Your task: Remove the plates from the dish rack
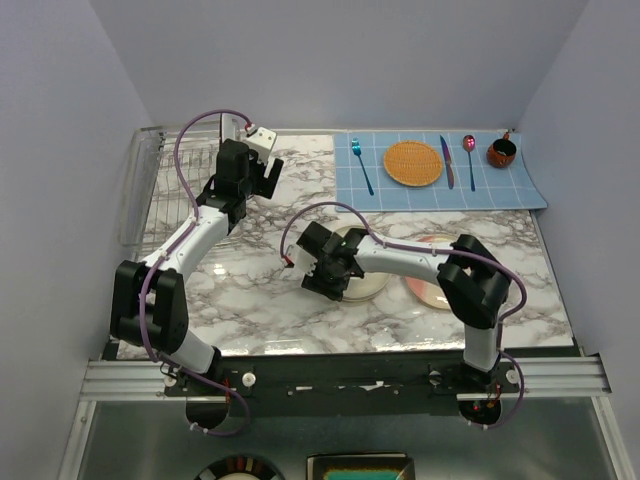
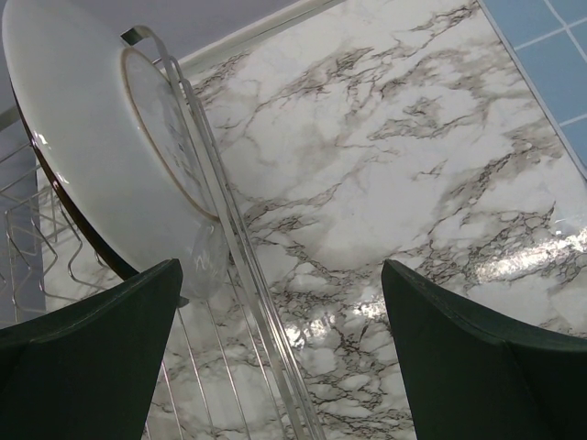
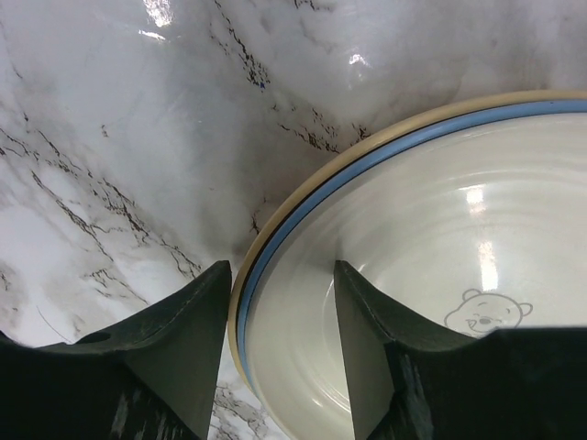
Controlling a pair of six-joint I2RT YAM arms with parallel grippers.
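Observation:
In the left wrist view, a white plate (image 2: 83,119) stands on edge in the wire dish rack (image 2: 197,367). The top view has that rack (image 1: 170,200) at the back left. At its right side, my left gripper (image 1: 268,178) is open with nothing between its fingers. Lower in the middle lie round, pale plates (image 1: 368,287), apparently stacked. My right gripper is shut on their near rim, one finger outside and one over the inner face. The upper plate (image 3: 431,220) has a blue rim and a bear face; a tan rim shows beneath it.
A pink-and-cream plate (image 1: 428,293) lies under the right forearm. On a blue mat (image 1: 360,203) at the back are a woven round mat (image 1: 412,163), a fork (image 1: 361,165), a knife (image 1: 447,162), a spoon (image 1: 470,160) and a brown mug (image 1: 502,151). Marble at front left is bare.

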